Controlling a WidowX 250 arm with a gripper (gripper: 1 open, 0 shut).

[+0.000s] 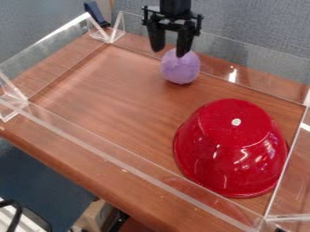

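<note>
My black gripper (171,40) hangs at the top centre of the camera view, its two fingers apart and pointing down, nothing seen between them. Just below and slightly right of it a lilac ball (180,69) rests on the wooden table (103,95) near the back wall. A large upturned red bowl (229,150) sits at the right front of the table.
Clear low walls (133,159) border the table on all sides. The left and middle of the surface are bare. A dark object (96,15) stands outside the back left corner, and a black cable lies at the lower left.
</note>
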